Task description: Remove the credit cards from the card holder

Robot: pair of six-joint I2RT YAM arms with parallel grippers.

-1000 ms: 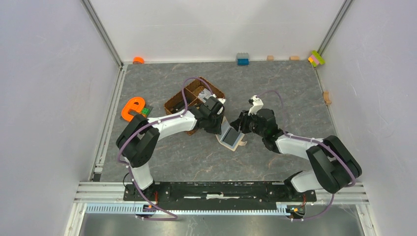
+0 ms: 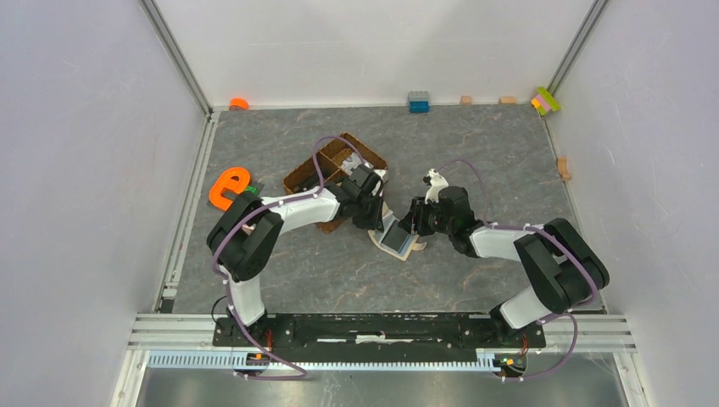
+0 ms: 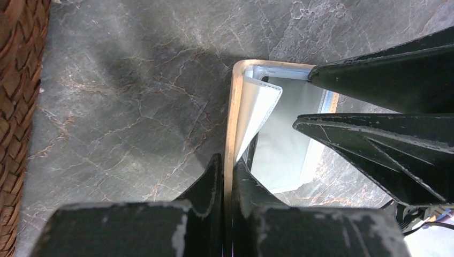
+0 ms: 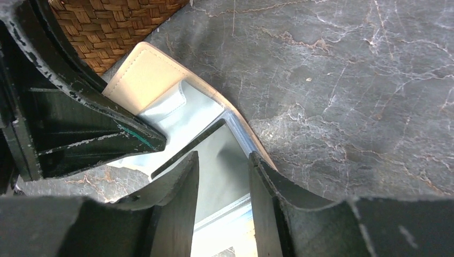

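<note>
The card holder (image 2: pixel 394 238) lies on the table with its tan edge and clear sleeves showing. In the left wrist view, the left gripper is shut on the tan edge of the holder, and a clear flap curls up beside it. A grey, card-like panel (image 4: pixel 225 163) fills one sleeve of the holder. Over that sleeve, my right gripper stands part open, its two fingertips apart with the panel below and between them. Whether the fingers touch the panel cannot be seen.
A brown woven basket (image 2: pixel 292 181) with compartments stands behind and left of the holder, close to the left arm. An orange ring-like piece (image 2: pixel 227 186) lies farther left. Blue and grey blocks (image 2: pixel 419 106) sit at the back edge. The table's right rear has small coloured and wooden blocks on it.
The right gripper has shifted left and slightly down over the holder.
</note>
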